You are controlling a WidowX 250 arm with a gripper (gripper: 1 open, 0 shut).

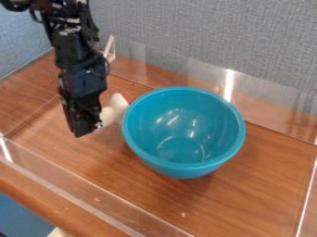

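My black gripper (87, 118) hangs above the wooden table, left of a large teal bowl (186, 153). Behind its fingertips and partly hidden by the bowl's left side is a pale cream object (114, 109); whether the fingers are shut on it is unclear. The bowl stands upright and looks empty.
The table (247, 204) has clear room at the front and right. A grey textured wall (223, 37) with a transparent strip along its foot runs behind it. A small clear plastic piece stands behind the arm.
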